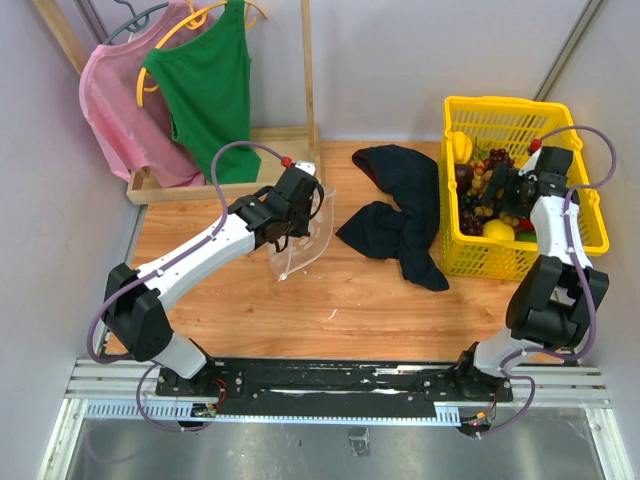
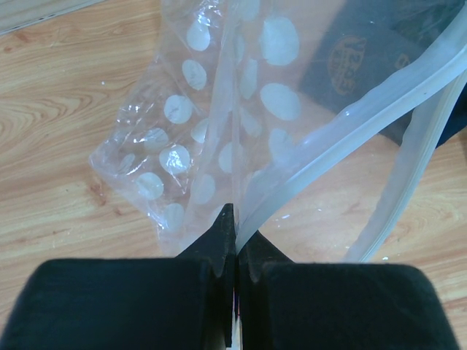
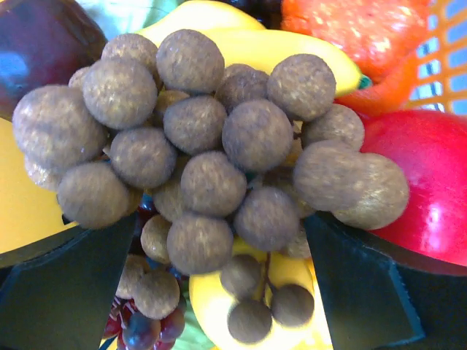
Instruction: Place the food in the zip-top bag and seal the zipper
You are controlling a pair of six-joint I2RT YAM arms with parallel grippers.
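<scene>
A clear zip bag with white dots (image 2: pixel 179 109) hangs from my left gripper, which is shut on its edge near the zipper strip (image 2: pixel 328 149). The bag's mouth gapes to the right in the left wrist view. In the top view the bag (image 1: pixel 305 248) is partly covered by the left arm. My right gripper is inside the yellow basket (image 1: pixel 480 262), open, with its fingers on either side of a bunch of brownish longan-like fruit (image 3: pixel 211 138). Whether the fingers touch the bunch is hard to tell.
Around the bunch lie bananas (image 3: pixel 284 55), a red fruit (image 3: pixel 430 182), a dark purple fruit (image 3: pixel 44 51) and a yellow lemon (image 3: pixel 219 310). A dark cloth (image 1: pixel 400 215) lies between bag and basket. Clothes hang on a rack at the back left. The table's front middle is clear.
</scene>
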